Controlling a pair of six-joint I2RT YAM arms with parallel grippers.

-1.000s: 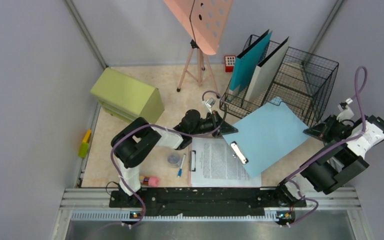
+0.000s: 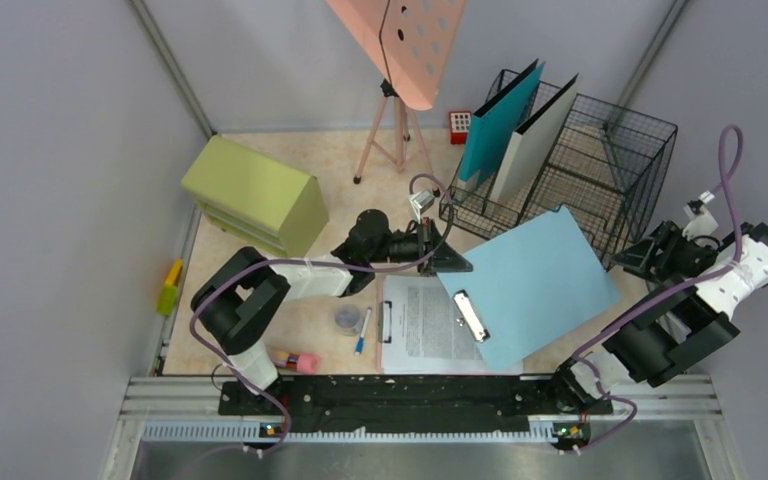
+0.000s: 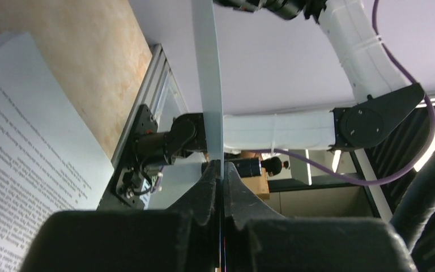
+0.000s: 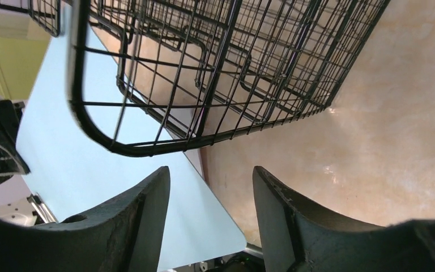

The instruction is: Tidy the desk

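Note:
A light blue clipboard (image 2: 545, 282) with a metal clip hangs tilted over the desk, in front of the wire rack. My left gripper (image 2: 470, 266) is shut on its left edge; in the left wrist view the thin blue board (image 3: 208, 73) rises from between the fingers. To the right of the clipboard, my right gripper (image 2: 617, 263) stands part open. Nothing lies between its fingertips in the right wrist view, where the blue clipboard (image 4: 119, 187) shows to the left. A second clipboard with printed paper (image 2: 430, 318) lies flat beneath, partly covered.
The black wire rack (image 2: 650, 130) holds a teal binder (image 2: 490, 130) and a grey binder (image 2: 530, 150); its right part looks empty. A green box (image 2: 250, 190), clear cup (image 2: 348, 319), blue marker (image 2: 363, 332) and pink tripod (image 2: 400, 135) stand around the left arm.
The right gripper has opened and moved slightly right, off the clipboard's edge. Held by the left gripper, the clipboard has shifted a little left and its far corner has swung down.

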